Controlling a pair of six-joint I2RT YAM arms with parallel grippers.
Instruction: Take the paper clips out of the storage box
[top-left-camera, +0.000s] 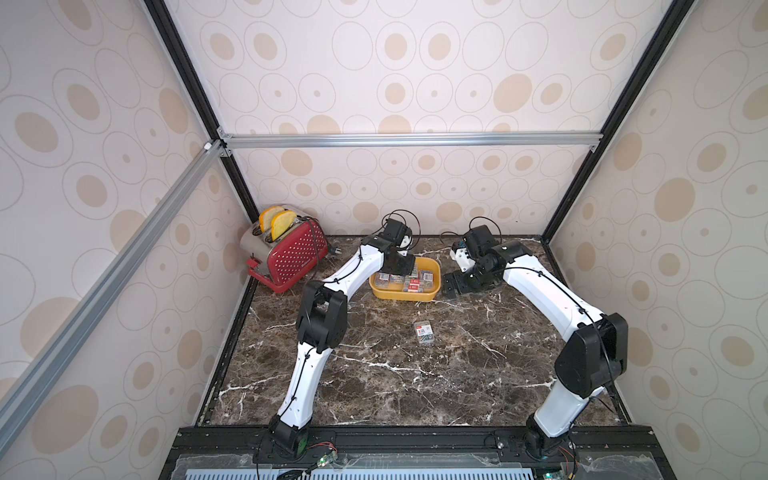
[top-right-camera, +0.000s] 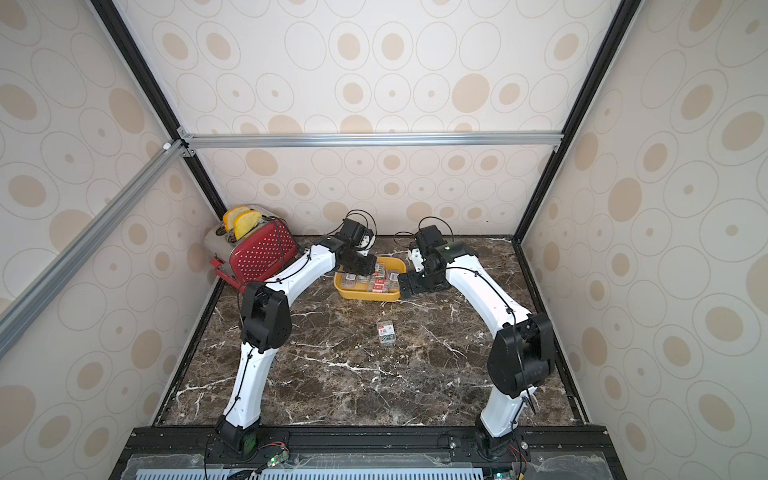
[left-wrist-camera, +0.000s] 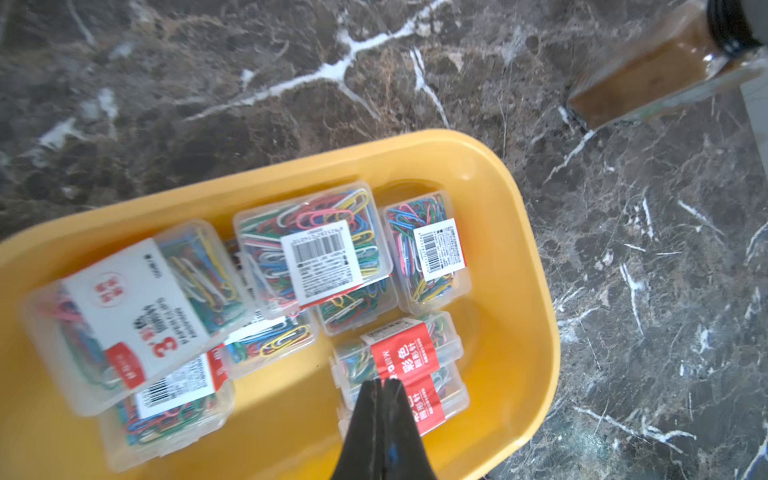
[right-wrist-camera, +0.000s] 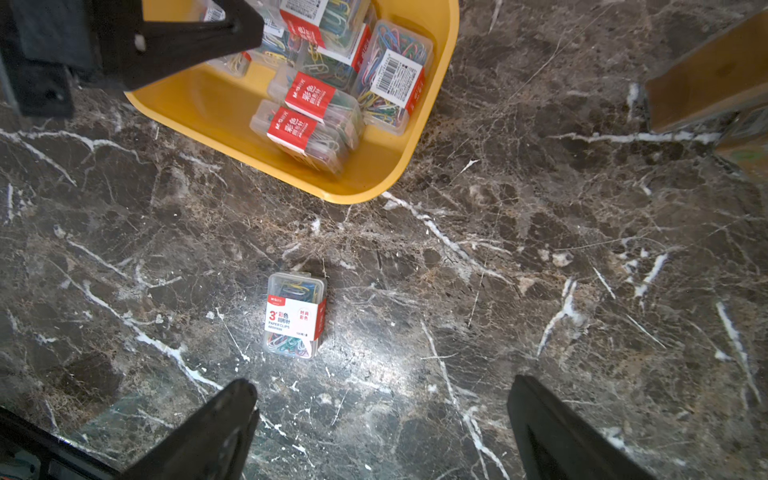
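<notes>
The yellow storage box holds several clear paper clip boxes, some stacked; one at its right end shows a white barcode label. My left gripper is over the box with its fingers together and nothing between them. A pair of red-labelled paper clip boxes lies just beyond and beside those fingertips, outside them. Another paper clip box rests on the marble table in front of the storage box. My right gripper hovers over the table right of the storage box, its fingers wide apart and empty.
A red and grey toaster with yellow toast slices in its top stands at the back left. The table's front area is mostly clear. Both arms flank the storage box closely.
</notes>
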